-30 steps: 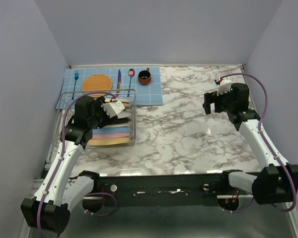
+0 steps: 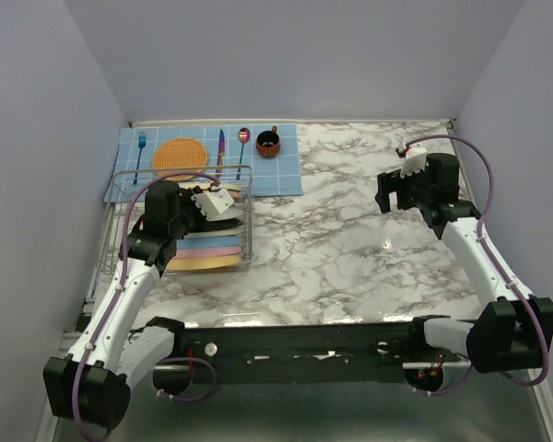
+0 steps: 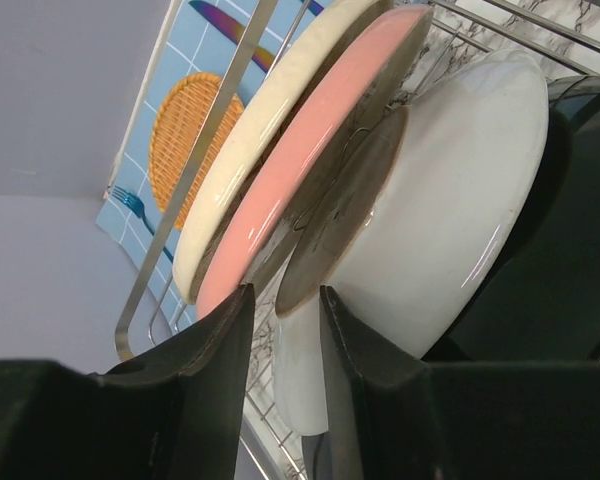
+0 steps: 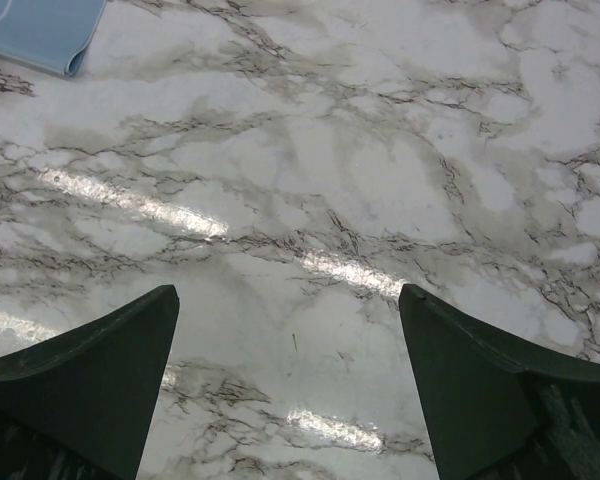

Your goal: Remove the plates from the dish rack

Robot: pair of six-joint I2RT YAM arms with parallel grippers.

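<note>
A wire dish rack (image 2: 251, 241) at the left holds several plates on edge. In the left wrist view a white plate (image 3: 455, 190) with a grey-brown face leans in the rack. My left gripper is partly open, with this plate's lower edge beyond its fingertips and nothing between them. Left of it stand a pink plate (image 3: 315, 140) and a cream plate (image 3: 260, 115). A black plate (image 3: 560, 240) is to the right. Over bare marble, my right gripper stands open and empty.
Behind the rack, a blue mat (image 2: 286, 175) bears a woven trivet (image 2: 180, 154), a fork (image 2: 140, 147), a knife (image 2: 221, 147), a spoon (image 2: 243, 138) and a brown mug (image 2: 268, 143). The marble counter (image 2: 323, 249) is clear between the arms.
The left arm has shifted slightly over the rack, its forearm a little to the right. The right arm stays nearly in place. The plates look unmoved.
</note>
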